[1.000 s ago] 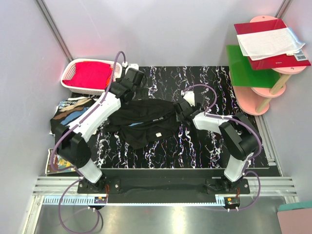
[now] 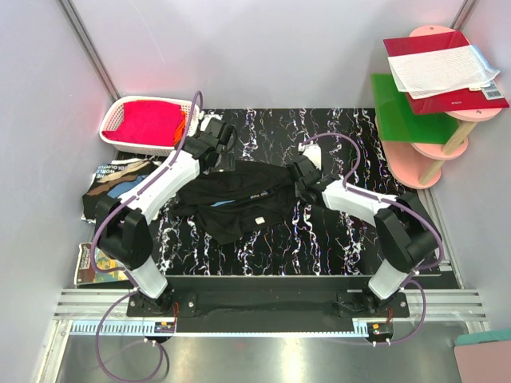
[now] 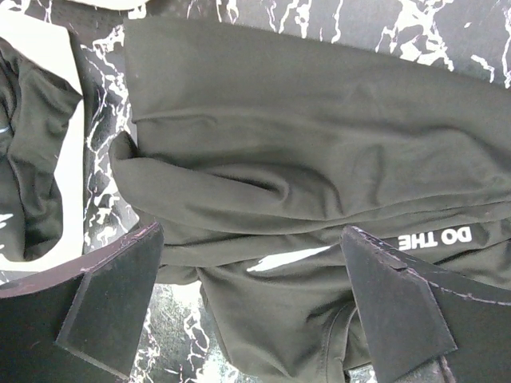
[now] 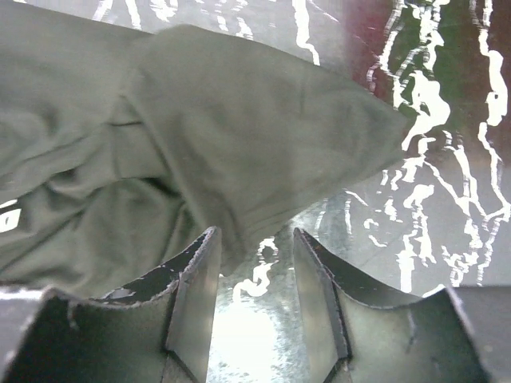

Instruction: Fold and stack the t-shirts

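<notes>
A black t-shirt (image 2: 246, 224) lies loosely spread and creased on the dark marbled table, with part of a white print showing. Over its left part hangs my left gripper, open, with only shirt and table visible below the gap. My right gripper is open above the shirt's right end; an edge of the cloth reaches in between its fingertips in view, but nothing is held. In the right wrist view a flap of the black t-shirt (image 4: 263, 120) points right over bare table.
A white basket (image 2: 106, 128) with red cloth stands at the back left. Printed dark cloth (image 2: 120, 187) lies at the left edge, a magazine (image 2: 96, 265) nearer. A pink shelf (image 2: 407, 163) stands back right. Table around the right arm is mostly clear.
My left gripper has shifted slightly toward the front. The right arm has moved a little, its elbow now further right and forward. The shirt looks unchanged.
</notes>
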